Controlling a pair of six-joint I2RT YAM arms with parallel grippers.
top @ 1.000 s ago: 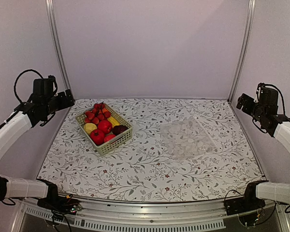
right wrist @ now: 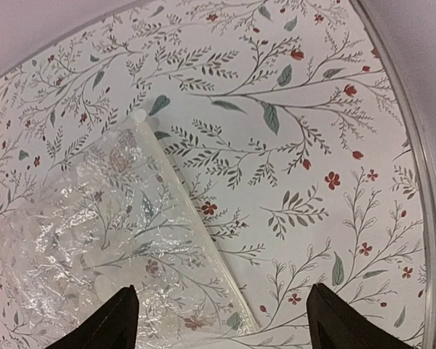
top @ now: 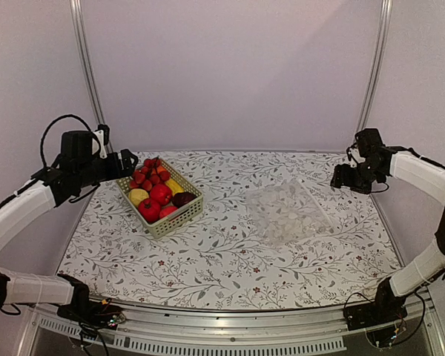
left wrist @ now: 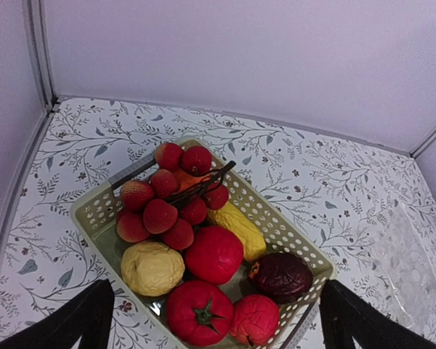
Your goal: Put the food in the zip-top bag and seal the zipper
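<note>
A pale plastic basket (top: 178,219) holds food: red tomatoes (left wrist: 199,315), a red lychee bunch (left wrist: 160,215), a yellow corn-like piece (left wrist: 237,229), a pale round fruit (left wrist: 152,268) and a dark fruit (left wrist: 280,277). A clear zip top bag (top: 285,211) lies flat on the right of the table, zipper strip along one edge. My left gripper (top: 128,162) is open above the basket's left side, empty. My right gripper (top: 341,176) hangs above and right of the bag, fingers apart, nothing between them.
The patterned table (top: 230,274) is clear in the middle and front. Walls stand at the back and both sides, with metal rails (top: 380,44) at the corners.
My left gripper has moved right and slightly down toward the basket. My right gripper has moved left and down toward the bag. Basket and bag are unchanged.
</note>
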